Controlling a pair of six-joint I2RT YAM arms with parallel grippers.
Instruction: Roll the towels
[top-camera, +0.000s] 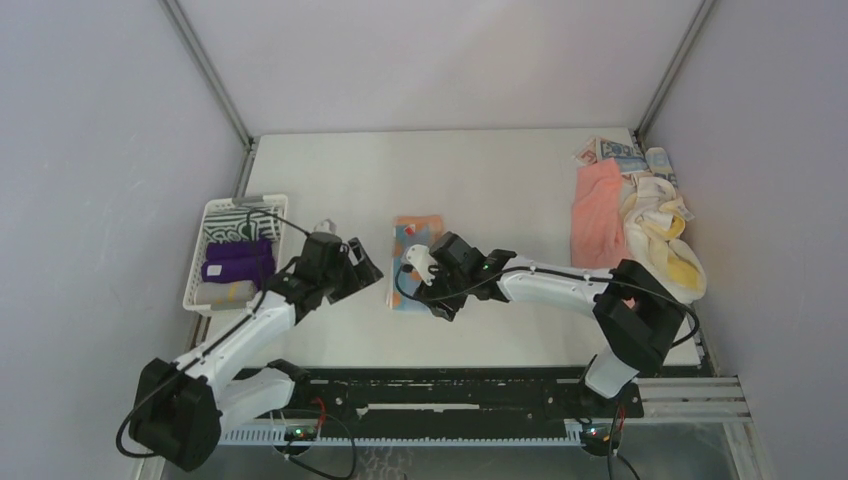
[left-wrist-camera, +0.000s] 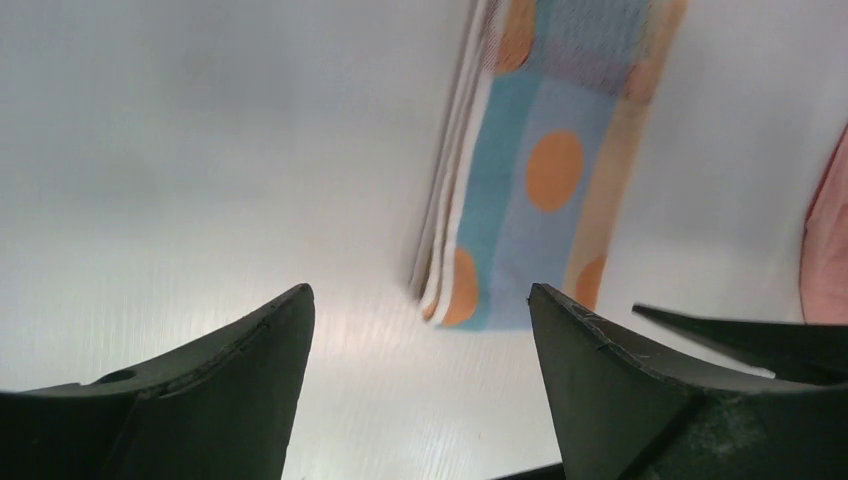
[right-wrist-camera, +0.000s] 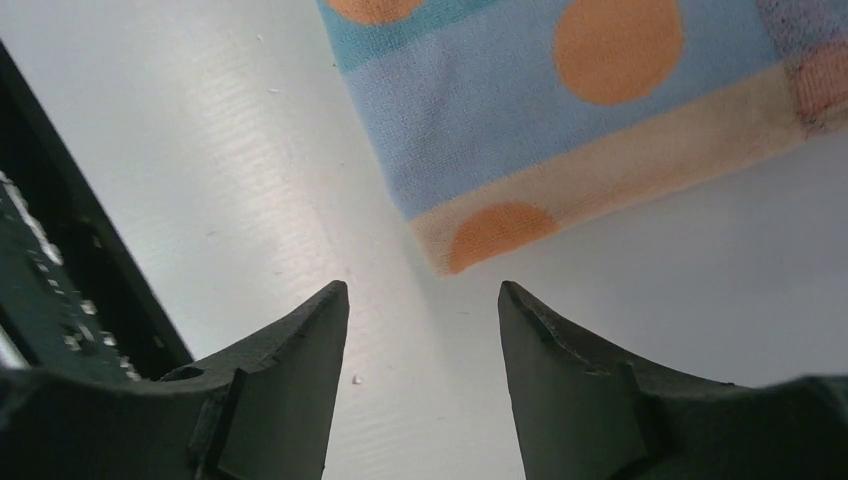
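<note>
A towel (top-camera: 406, 236) with blue, teal and peach stripes and orange dots lies folded into a narrow strip mid-table. Its stacked layers show along one long edge in the left wrist view, where the towel (left-wrist-camera: 505, 200) ends in a squared near edge. My left gripper (top-camera: 368, 276) is open and empty, a short way left of the strip. Over the strip's near part is my right gripper (top-camera: 428, 300), hiding some of it from above. In the right wrist view a towel corner (right-wrist-camera: 480, 235) lies just beyond the open, empty fingers (right-wrist-camera: 310, 345).
At the left stands a white basket (top-camera: 189, 278) with rolled towels, two of them purple (top-camera: 240, 260). A coral towel (top-camera: 598, 215) and a cream-yellow towel (top-camera: 660, 235) are heaped at the right. The table's back middle (top-camera: 500, 175) is bare.
</note>
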